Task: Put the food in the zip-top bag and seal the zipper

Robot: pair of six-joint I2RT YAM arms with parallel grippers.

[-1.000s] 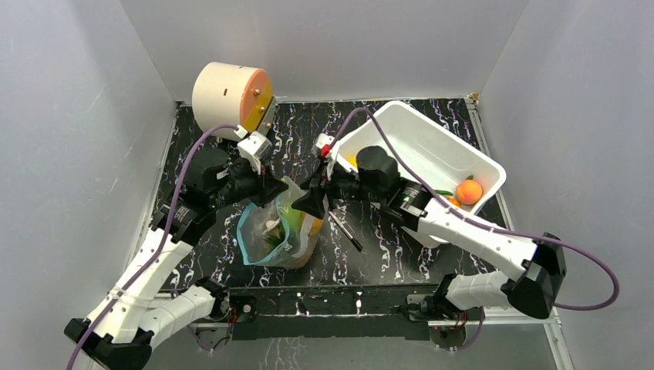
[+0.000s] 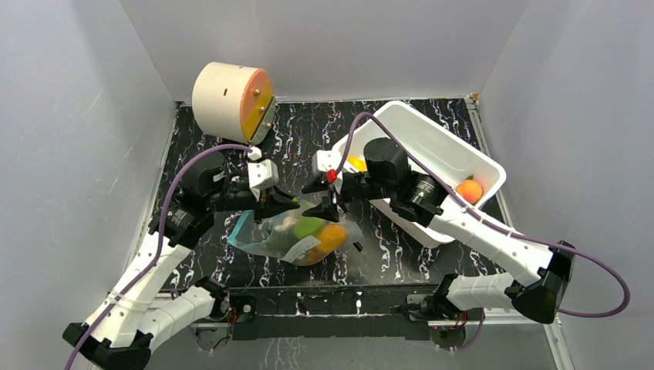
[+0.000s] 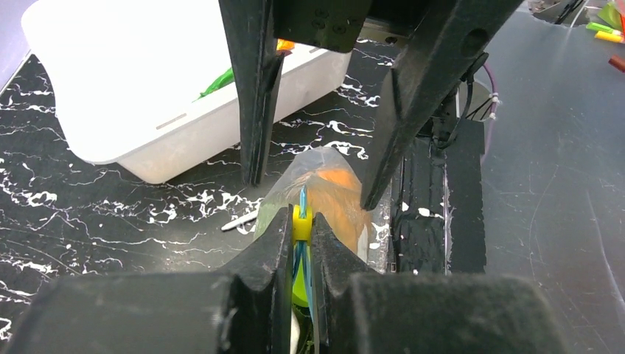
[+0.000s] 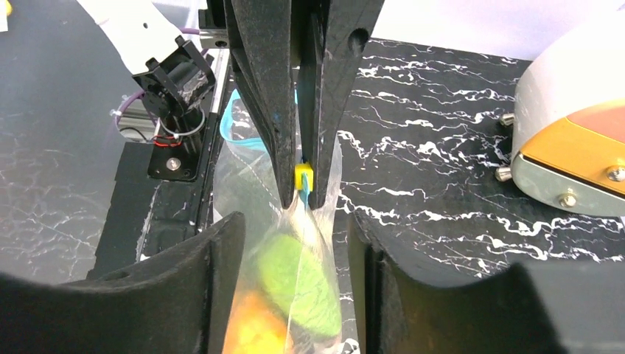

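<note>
The clear zip bag (image 2: 270,243) lies low between my arms, its blue-edged mouth toward the left. Through the film show green (image 4: 295,284) and orange (image 4: 254,324) food. In the left wrist view, a small yellow zipper slider (image 3: 302,223) is pinched by my left gripper, with blue zipper strip running through it. My right gripper stands open, fingers apart, facing the held slider. From the left wrist view its fingers (image 3: 254,110) hang above and beyond the slider, not touching it.
A white bin (image 2: 409,116) at the right holds an orange (image 2: 469,190) and other food. At the back left stands a cream and orange cylinder (image 2: 224,100). A pen (image 3: 239,220) lies beside the bag, mostly hidden from above.
My left gripper has moved toward the front and a little right and up with the bag edge. The bag's mouth has gone from wide and round to flatter, and its filled end has shifted right.
</note>
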